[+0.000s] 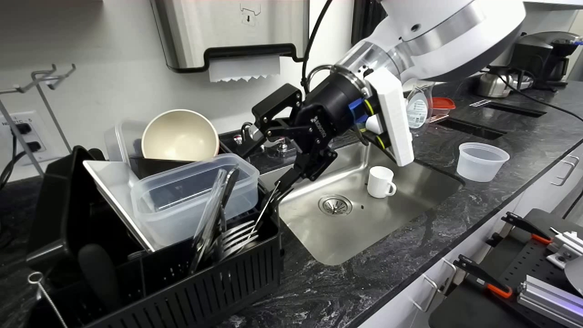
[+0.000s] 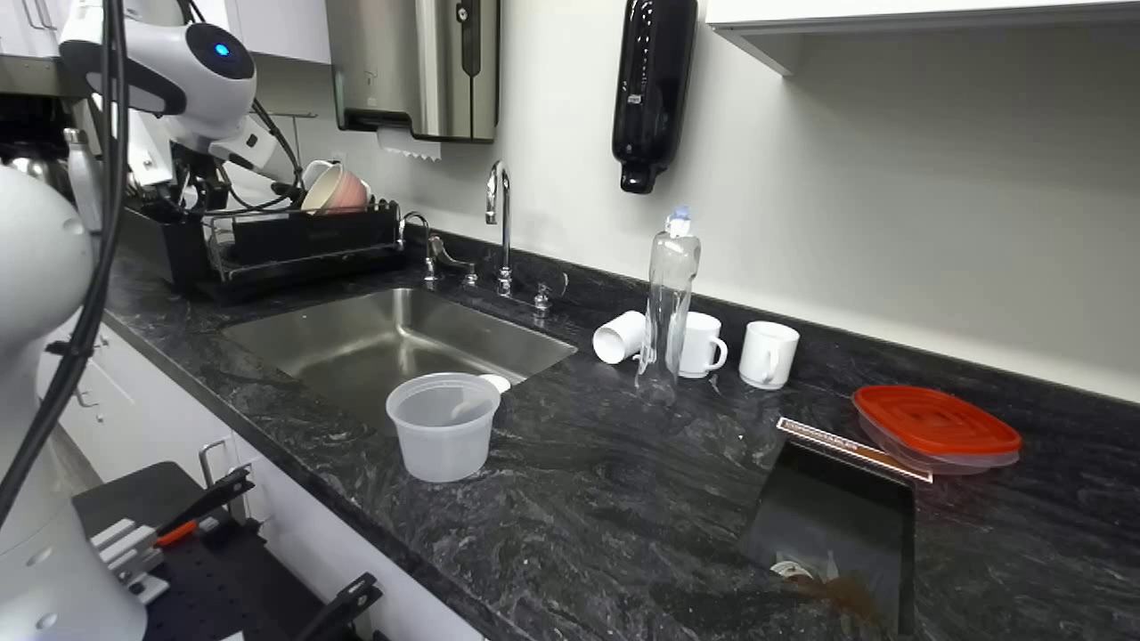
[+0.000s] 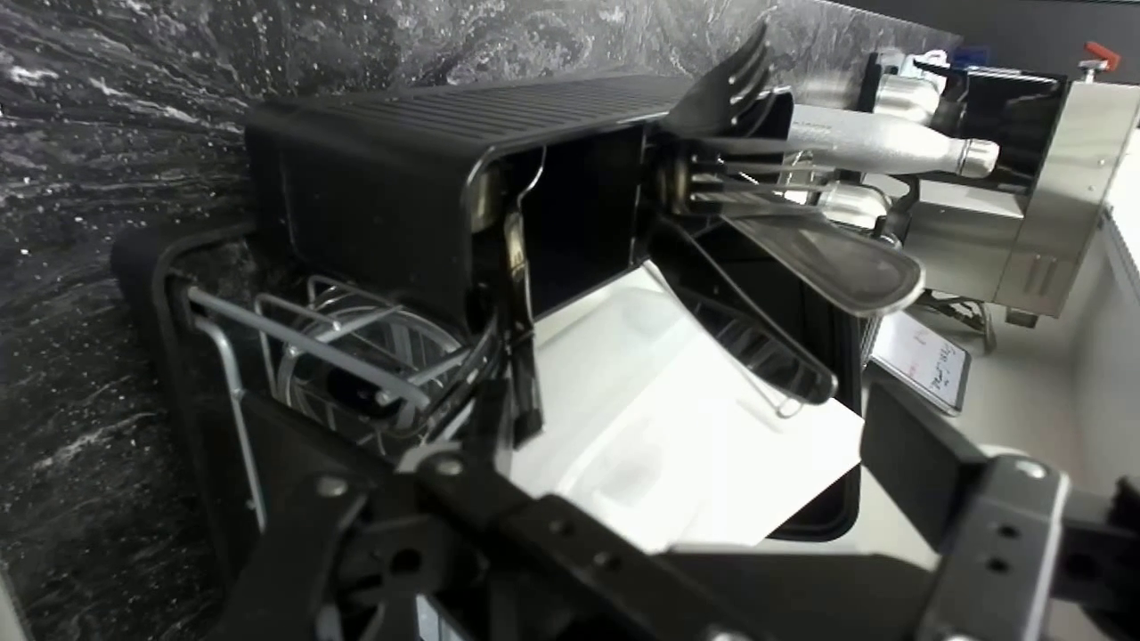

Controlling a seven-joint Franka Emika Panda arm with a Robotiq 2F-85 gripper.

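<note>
My gripper (image 1: pixel 268 165) stands open at the sink-side end of the black dish rack (image 1: pixel 262 273), its fingers apart. Between the fingers in the wrist view lies a pale container (image 3: pixel 631 427), with no grip on it. Forks (image 1: pixel 237 238) and other cutlery stand in the rack's front holder, close to the lower finger. Behind them a clear plastic tub (image 1: pixel 191 191) rests tilted on a white dish (image 1: pixel 117 194). A cream bowl (image 1: pixel 177 136) leans at the back. Whether a finger touches anything is hard to tell.
In the sink (image 1: pixel 333 246) stands a white mug (image 1: pixel 380 182). A translucent tub (image 2: pixel 443 427) sits on the counter beside the sink. Farther along are a clear bottle (image 2: pixel 671 294), several white mugs (image 2: pixel 767 354) and a red-lidded container (image 2: pixel 937 422). A faucet (image 2: pixel 504 235) rises behind the sink.
</note>
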